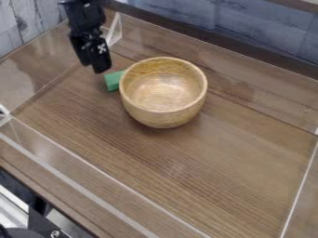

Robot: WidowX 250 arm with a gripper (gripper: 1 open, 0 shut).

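Observation:
My black gripper [95, 61] hangs at the upper left, open, its fingertips pointing down just above and left of a small green block [112, 82]. The block lies on the wooden table, partly hidden behind the left side of a large light-wood bowl [165, 109]. Nothing shows between the fingers.
The wooden table [199, 186] is clear in front of and to the right of the bowl. A blue-grey surface [261, 28] lies beyond the table's back edge.

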